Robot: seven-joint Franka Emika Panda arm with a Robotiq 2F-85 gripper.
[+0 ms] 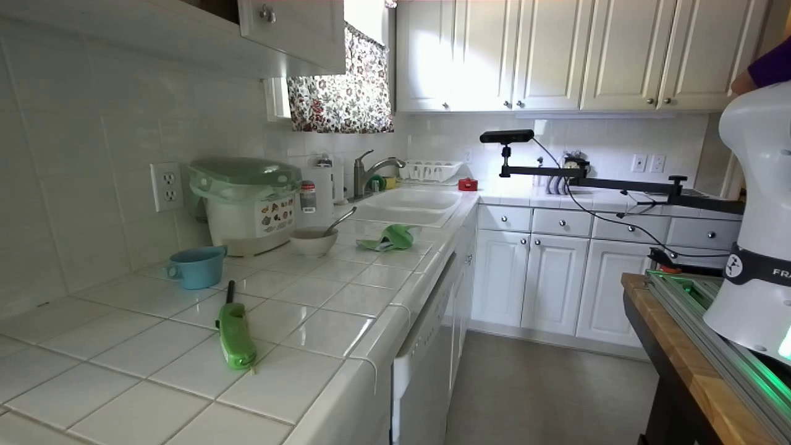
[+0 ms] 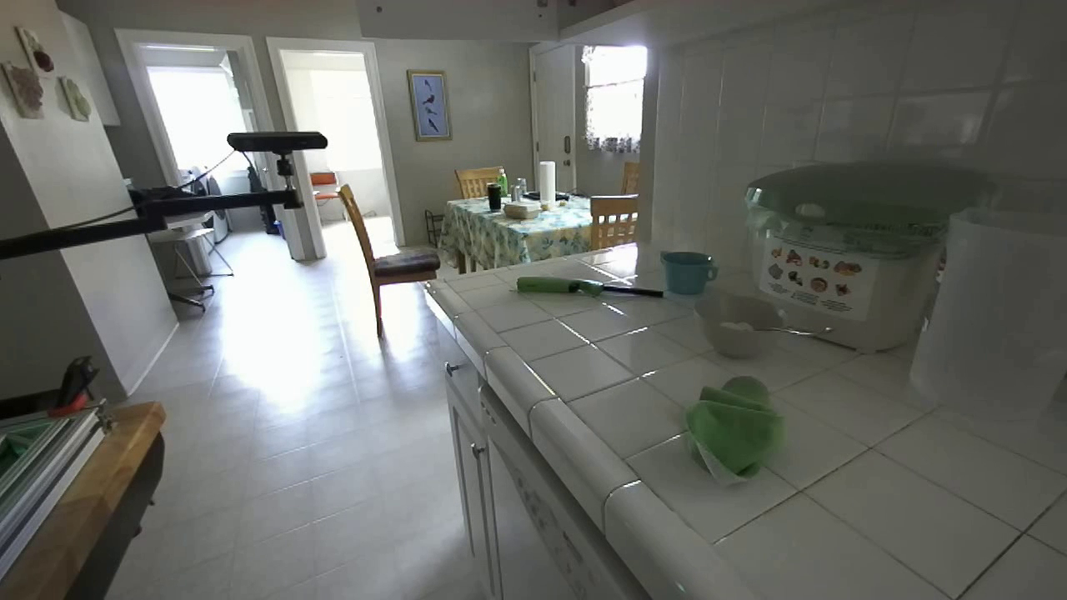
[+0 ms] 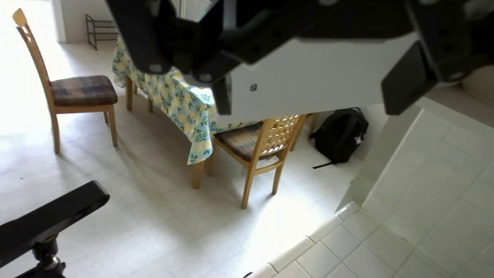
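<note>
My gripper is open in the wrist view, its dark fingers wide apart with no object held between them. It is out of frame in both exterior views, where just the white arm (image 1: 760, 215) shows at the right of view 1. On the tiled counter lie a green lighter with a black stem (image 1: 235, 337) and a crumpled green cloth (image 2: 737, 428). A blue cup (image 1: 196, 267) stands by the wall. Near it is a pale bowl (image 1: 313, 241) with a spoon leaning in it.
A white, pale-panelled cabinet front (image 3: 305, 78) appears beyond the fingers. The lidded bin (image 1: 248, 215) stands against the backsplash. A camera on a black boom (image 1: 549, 171) reaches out over the floor. Much of the counter's front half (image 1: 156, 393) is bare.
</note>
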